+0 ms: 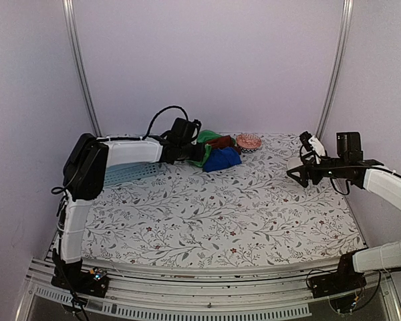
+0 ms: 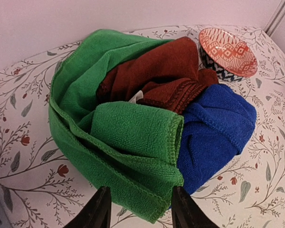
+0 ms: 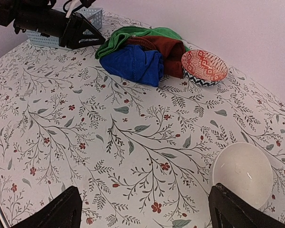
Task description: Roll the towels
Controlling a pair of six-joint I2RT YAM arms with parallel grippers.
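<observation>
At the back of the table lies a loose heap of three towels: green (image 2: 133,128), dark red (image 2: 152,69) and blue (image 2: 216,123). The green towel is folded over on itself, its near corner pointing toward my left gripper. That gripper's fingers (image 2: 100,209) are apart on either side of this corner in the left wrist view; whether they touch the cloth I cannot tell. Nothing is gripped there. On the right side, my right gripper hangs wide open above bare table, far from the towels.
A red patterned bowl (image 1: 248,141) stands just right of the heap. The white bowl (image 3: 242,173) is close to my right gripper. Behind my left arm sits a light blue basket (image 1: 130,174). The middle and front of the flowered table (image 1: 207,221) are clear.
</observation>
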